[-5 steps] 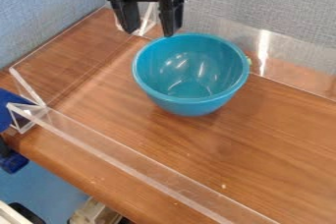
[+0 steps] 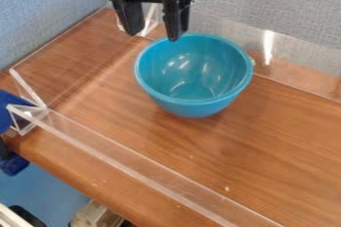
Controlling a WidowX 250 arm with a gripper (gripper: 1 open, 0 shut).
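A turquoise bowl (image 2: 193,97) rests upright on the wooden table (image 2: 253,161), a little right of the middle of the view. My gripper (image 2: 154,22) hangs at the top, above and just behind the bowl's left rim, its two black fingers apart with nothing seen between them. A small pale green object peeks out behind the bowl's right side, mostly hidden.
Clear plastic barriers run along the table's front and back, with white brackets (image 2: 24,113) at the left corner. Grey-blue padded walls stand behind and left. The table right of and in front of the bowl is clear.
My gripper has shifted very slightly; the bowl has not moved.
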